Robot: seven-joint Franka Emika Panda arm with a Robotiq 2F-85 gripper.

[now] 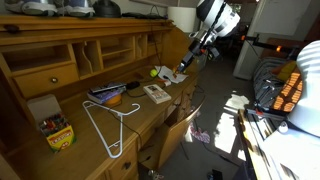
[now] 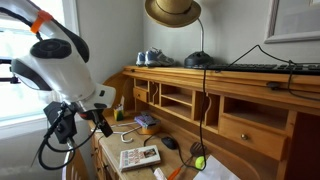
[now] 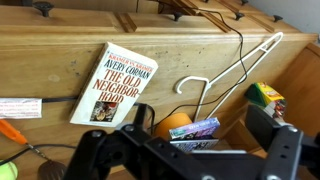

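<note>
My gripper [image 1: 186, 65] hangs over the far right end of the wooden desk, its fingers open with nothing between them. In the wrist view the dark fingers [image 3: 137, 147] reach in from the bottom edge. A paperback book [image 3: 112, 84] lies flat on the desk ahead of them and to the left. The white hanger [image 3: 232, 78] lies farther right, clear of the fingers. An orange round object [image 3: 174, 124] sits close to the fingers with several small packs [image 3: 196, 130] by it, partly hidden.
A bright small box [image 1: 57, 131] stands near the desk's near end. A green ball [image 2: 200, 162] and white papers [image 2: 216, 171] lie toward the far end. Beneath the desktop the drawers are closed. Shelves [image 1: 52, 78] line the back.
</note>
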